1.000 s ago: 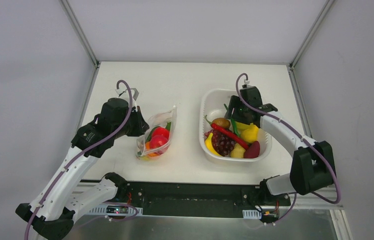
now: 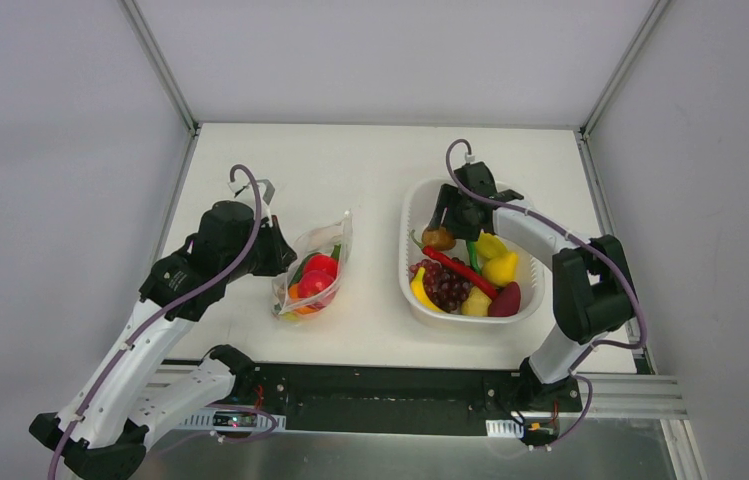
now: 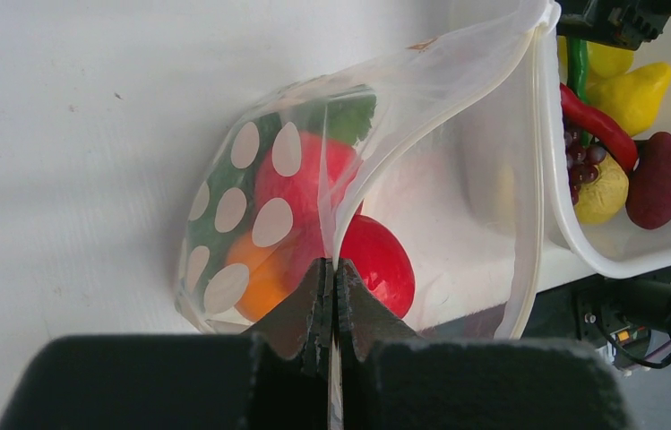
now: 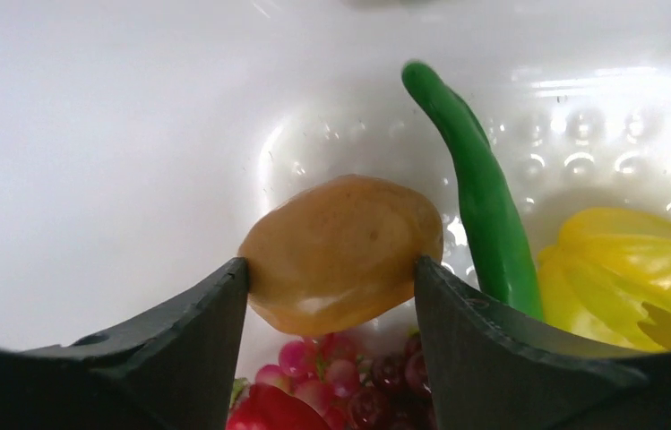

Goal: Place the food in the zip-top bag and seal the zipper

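Observation:
The clear zip bag point(image 2: 338, 232) holds red, orange and green produce on the table. My left gripper is shut on the bag's upper edge, holding it partly open. In the white tub point(image 2: 412, 210), my right gripper straddles a brown potato point(image 4: 340, 242), its fingers at either end; whether they grip it is unclear. Beside the potato lie a green chili point(image 4: 484, 206), yellow produce point(image 4: 627, 269), grapes point(image 4: 340, 376) and a red pepper point(image 4: 269, 408).
The tub also holds a banana point(image 2: 420, 290) and a dark red sweet potato point(image 2: 505, 302). The table point(image 2: 370, 160) is clear behind and between the bag and tub.
My right gripper has moved left within the tub, from over the chili and yellow produce onto the potato. The left arm and bag are nearly still.

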